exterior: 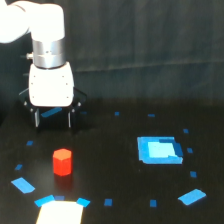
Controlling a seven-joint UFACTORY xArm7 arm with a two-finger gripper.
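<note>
A red hexagonal block stands on the dark table at the left. My gripper hangs behind it in the picture, higher up, with its two thin fingers pointing down and set well apart. Nothing shows between them except a blue patch on the table beyond. The gripper is open and does not touch the red block. A blue square tray with a pale bottom lies at the right of the table.
Blue tape strips and small blue squares mark the table. At the bottom edge, in front of the red block, stands a pale, washed-out object. Bare table lies between the block and the tray. A dark curtain hangs behind.
</note>
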